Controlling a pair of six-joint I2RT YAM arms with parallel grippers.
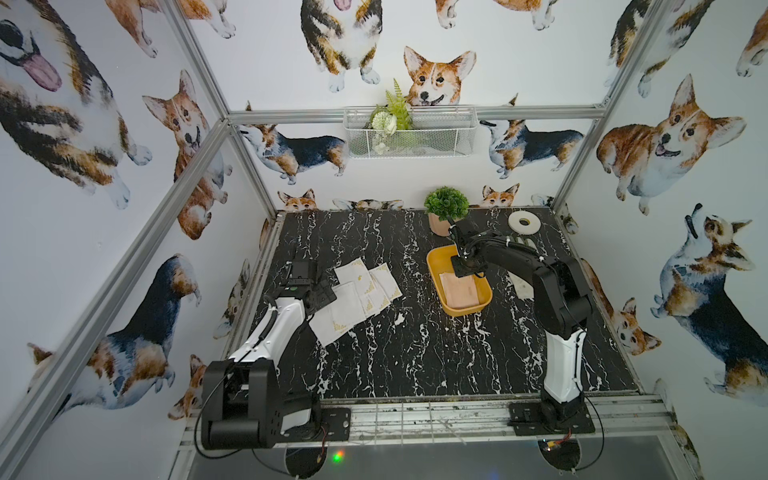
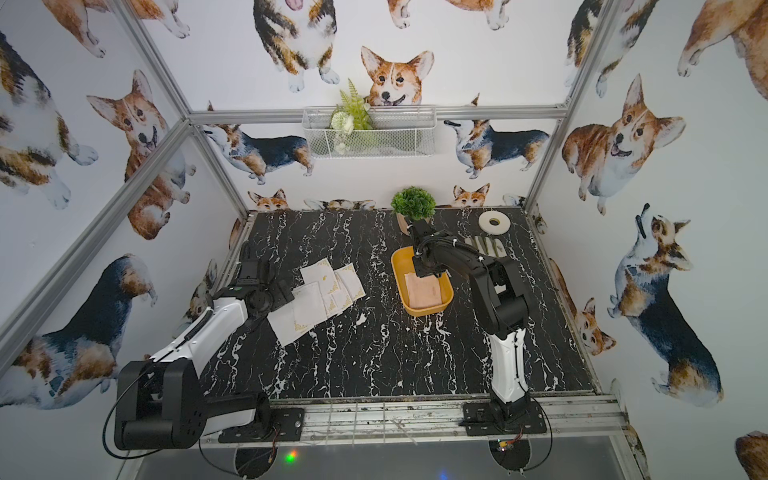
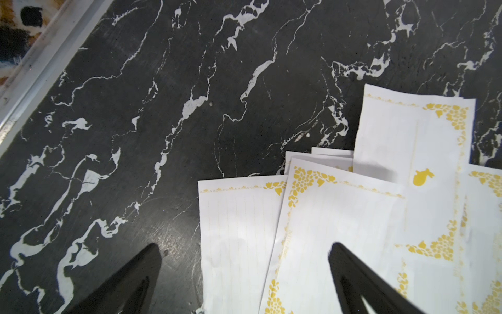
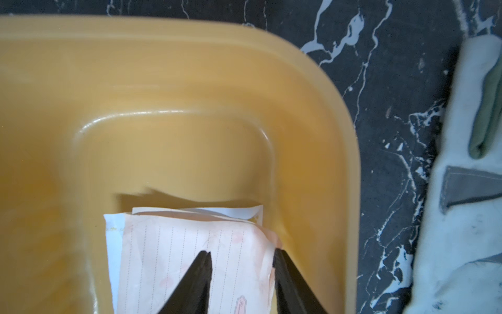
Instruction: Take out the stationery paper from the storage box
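Note:
The yellow box (image 1: 436, 256) holds folded, lined pale-pink paper (image 4: 183, 261) with white sheets beneath, in its near half. My right gripper hangs open over that paper, fingertips near its upper right part. Several white sheets with gold borders (image 1: 340, 312) lie fanned out on the black tabletop left of the box. My left gripper is open above the left edge of these sheets, nothing seen held between its fingers.
A potted plant (image 1: 445, 200) stands behind the box. A tape roll (image 1: 524, 214) sits at the back right, and a pale cloth-like item (image 4: 455, 235) lies right of the box. Bare tabletop (image 1: 416, 360) spans the front middle.

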